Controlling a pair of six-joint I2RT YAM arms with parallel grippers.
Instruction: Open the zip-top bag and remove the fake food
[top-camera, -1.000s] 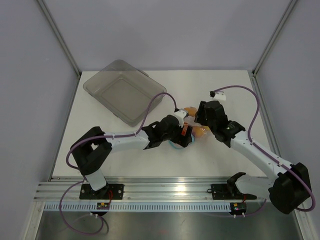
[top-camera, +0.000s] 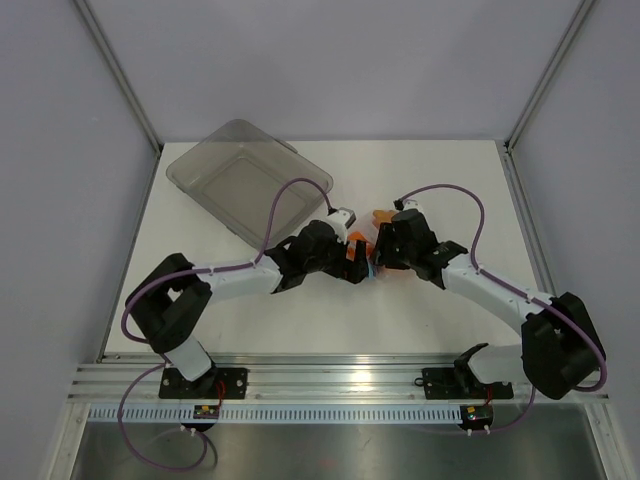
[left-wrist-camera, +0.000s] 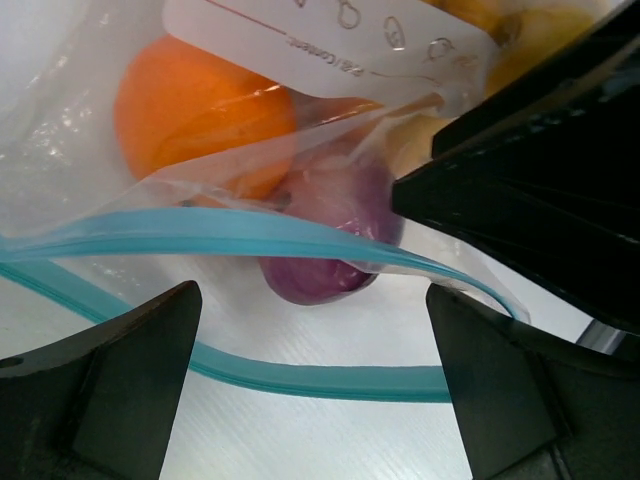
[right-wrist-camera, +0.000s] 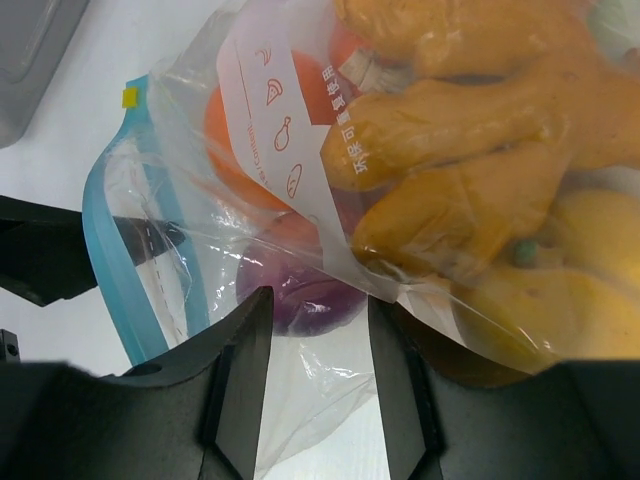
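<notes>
The clear zip top bag (left-wrist-camera: 70, 160) holds an orange fake fruit (left-wrist-camera: 200, 110), a purple one (right-wrist-camera: 300, 290) and yellow pieces (right-wrist-camera: 450, 140). Its blue zip edge (left-wrist-camera: 270, 235) is parted into two strips in the left wrist view. My left gripper stands open at that edge, the strips between and below its fingers. My right gripper is part open over the bag, beside the purple piece; its fingers also reach into the left wrist view at upper right. Whether plastic is between them is unclear.
A grey tray (top-camera: 240, 170) lies at the back left of the white board (top-camera: 470, 190). The board's right side and front left are mostly free around the arms.
My right gripper has moved left and lower toward the bag's front. My left gripper has shifted a little to the left.
</notes>
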